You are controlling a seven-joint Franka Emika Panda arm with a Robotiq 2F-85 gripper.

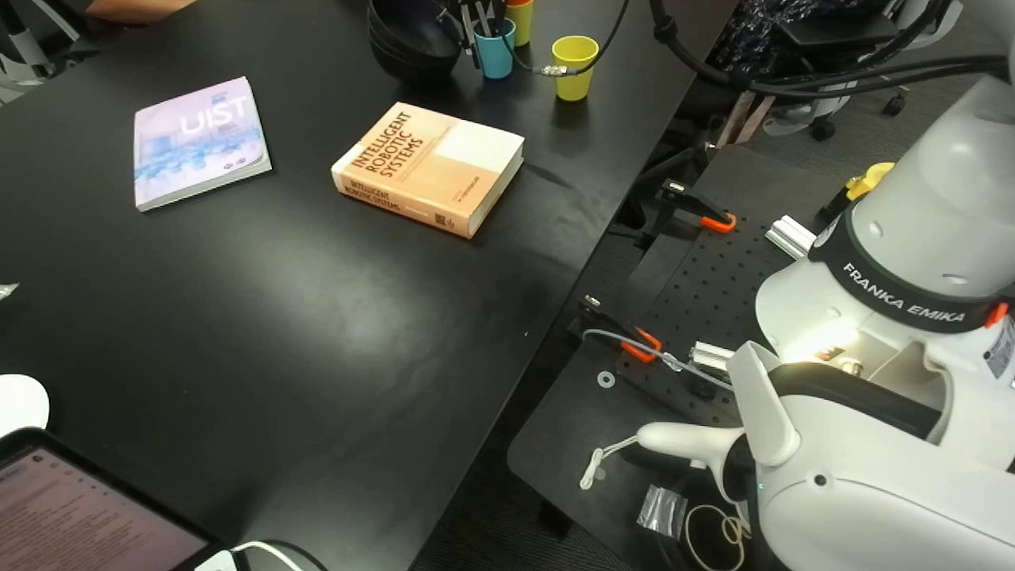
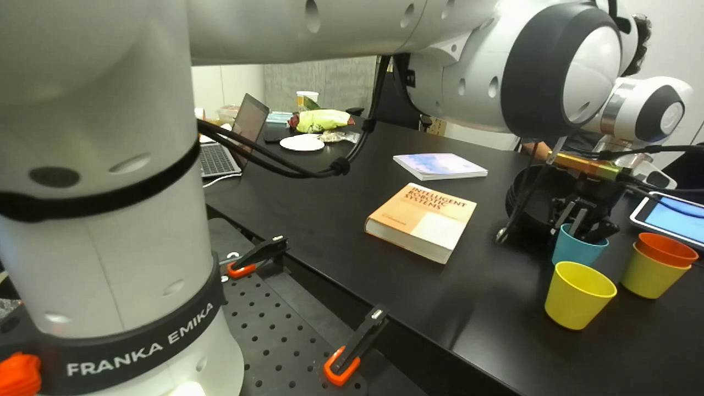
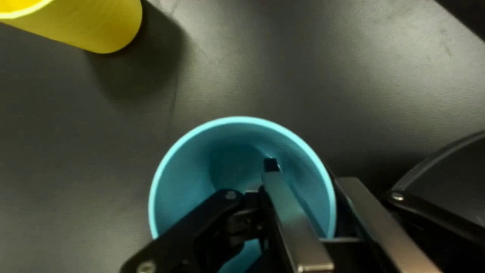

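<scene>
A blue cup stands upright on the black table, large in the wrist view. My gripper straddles its rim. One finger reaches down inside the cup, while the other lies outside the wall on the bowl side. The fingers are part open, with the cup's wall in the gap between them. In exterior view 2 the gripper comes down onto the blue cup from above, and its fingers partly cover the rim.
A yellow cup stands close by, and an orange cup sits in another yellow cup. Black bowls are stacked beside the gripper. Two books, one orange and one pale, lie on the table. The middle of the table is clear.
</scene>
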